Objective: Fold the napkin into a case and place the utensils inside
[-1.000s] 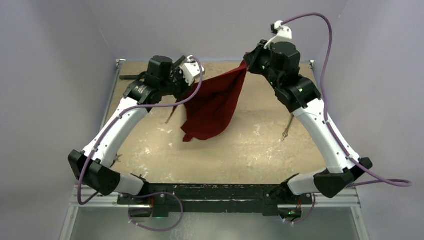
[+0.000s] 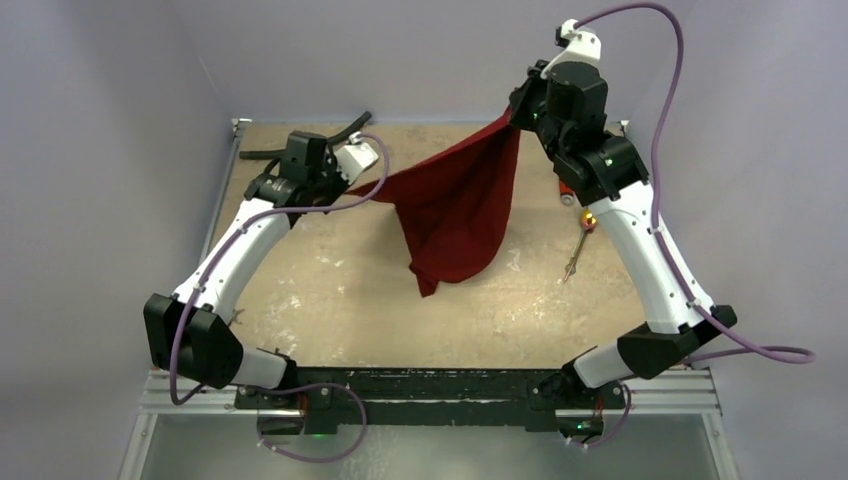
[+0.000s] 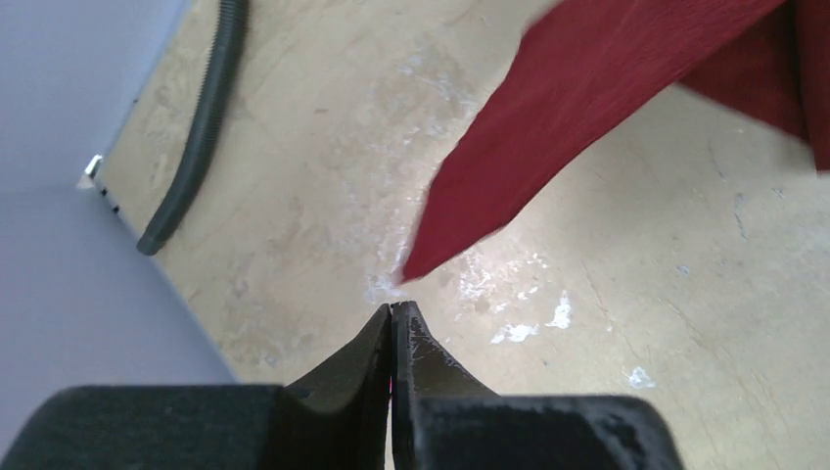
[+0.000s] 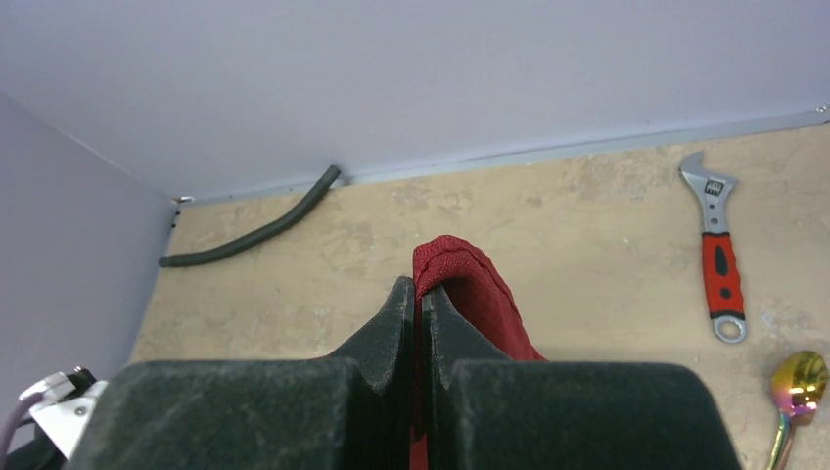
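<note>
A dark red napkin (image 2: 450, 220) hangs from my right gripper, which is shut on one raised corner at the back right; cloth rises between its fingers. The napkin's lower part slopes down over the middle of the table. My left gripper is shut with nothing visible between its fingers; the napkin's loose pointed corner (image 3: 470, 196) lies just beyond its tips in the left wrist view. At the right is a rainbow-coloured spoon (image 4: 795, 384), with a thin utensil beside it in the top view.
A wrench with red handle (image 4: 722, 274) lies at the back right, partly hidden from above by my right arm. A dark tube (image 4: 245, 240) lies at the back left. The front of the table (image 2: 420, 330) is clear.
My right gripper has risen toward the back right, drawing the napkin right. My left gripper has moved left, and the napkin's left corner is now outside its fingertips.
</note>
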